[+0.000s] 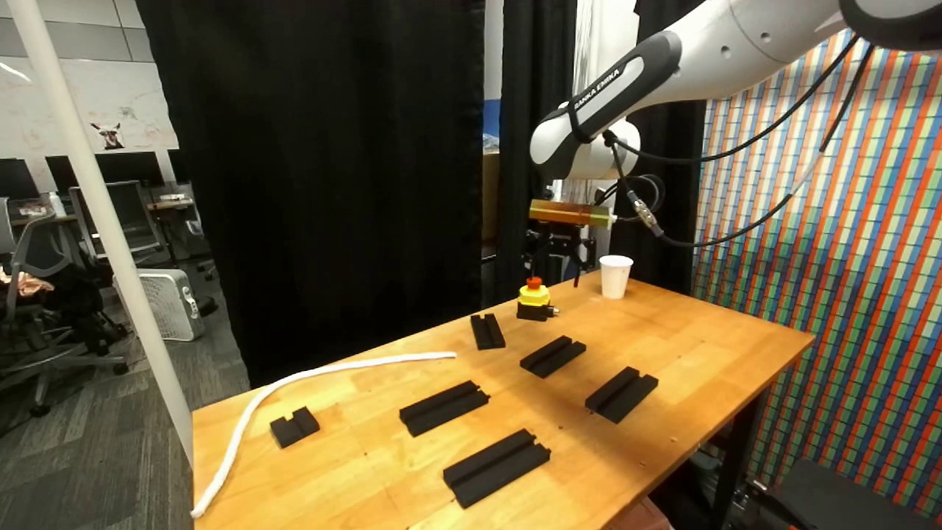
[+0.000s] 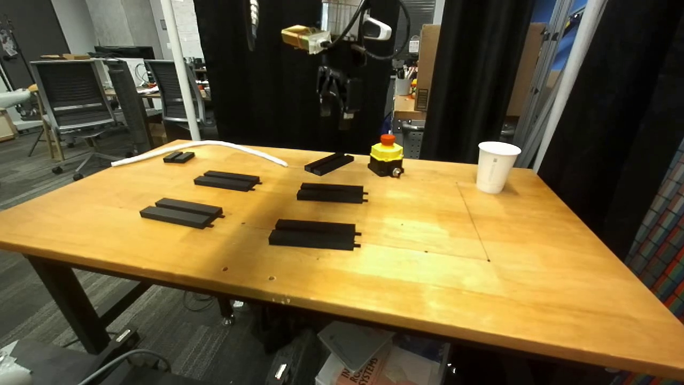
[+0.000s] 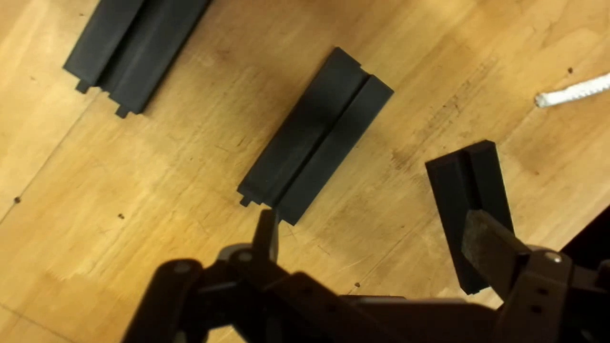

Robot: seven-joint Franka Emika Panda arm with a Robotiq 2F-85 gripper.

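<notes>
Several black grooved blocks lie apart on the wooden table, among them a block near the back edge (image 2: 328,163), a middle block (image 1: 553,356) and a front block (image 1: 622,394). A white rope (image 1: 340,365) curves along the far left of the table. High above the back of the table, my gripper (image 1: 554,268) is open, its fingers wide apart with nothing between them. From the wrist view, the middle block (image 3: 311,140) lies below and ahead of the left finger (image 3: 266,234). The right finger (image 3: 489,243) overlaps part of the back-edge block (image 3: 452,197).
A yellow and black box with a red button (image 2: 386,154) stands at the back edge, and a white paper cup (image 2: 495,168) stands to its right. The right side of the table is otherwise clear. Black curtains (image 1: 318,177) hang behind.
</notes>
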